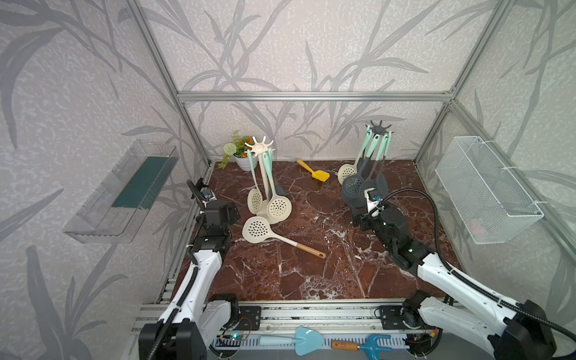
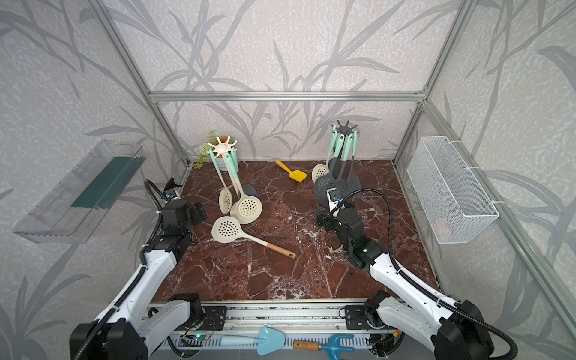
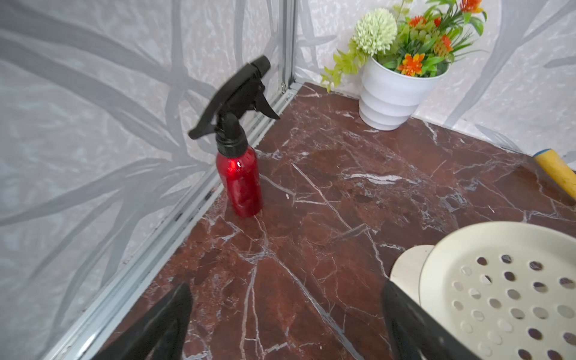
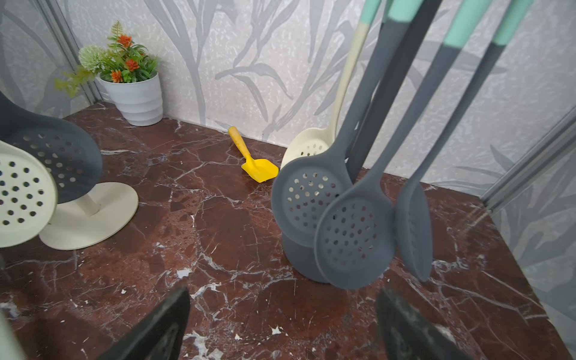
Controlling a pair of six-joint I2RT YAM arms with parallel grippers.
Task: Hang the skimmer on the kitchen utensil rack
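A cream skimmer with a wooden handle lies flat on the marble table, in front of the cream utensil rack. Its handle points to the front right. Several mint-handled utensils hang from that rack. Over at the left edge my left gripper stands open and empty, apart from the skimmer. A large cream perforated head shows at the right of the left wrist view; I cannot tell which utensil it belongs to. My right gripper is open and empty, in front of the dark rack.
Grey skimmers hang close before the right gripper. A yellow shovel lies at the back, and a flower pot stands in the back left corner. Near the left gripper is a red spray bottle. The table's front middle is clear.
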